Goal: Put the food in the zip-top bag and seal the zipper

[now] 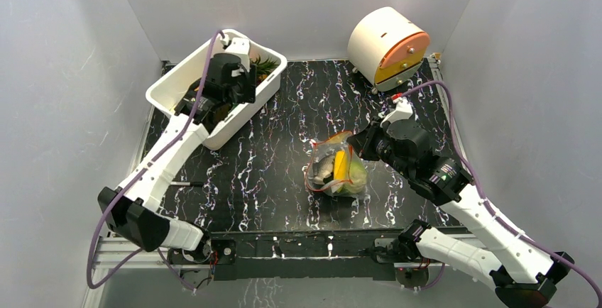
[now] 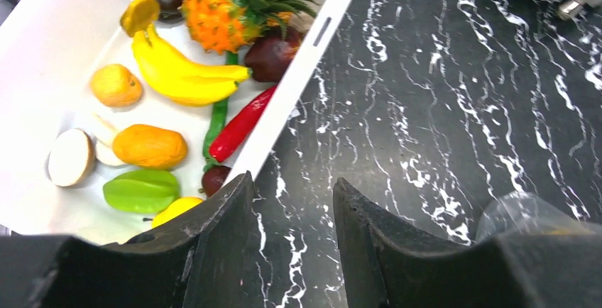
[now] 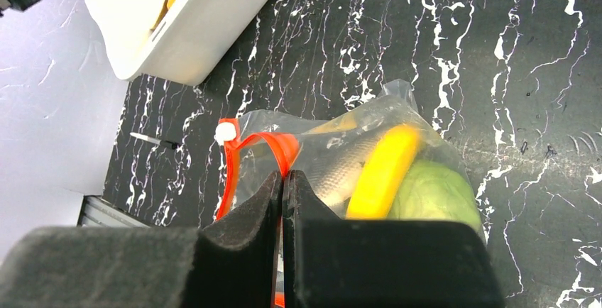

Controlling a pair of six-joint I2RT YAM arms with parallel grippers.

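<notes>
The zip top bag [image 1: 334, 169] rests on the black table, holding a yellow item [image 3: 383, 173], a green round item [image 3: 433, 194] and a grey fish-like item. My right gripper is shut at its red zipper edge [image 3: 232, 162], the strip running into the fingertips. My left gripper hangs over the table beside the white bin [image 2: 298, 59], fingertips apart with nothing visible between them. In the bin lie bananas [image 2: 170, 67], a pineapple [image 2: 220, 17], a red pepper [image 2: 241, 123] and other produce.
A cream cylindrical box [image 1: 376, 38] with an orange front stands at the back right. A pen [image 3: 152, 140] lies at the table's left. The table between bin and bag is clear; grey walls enclose it.
</notes>
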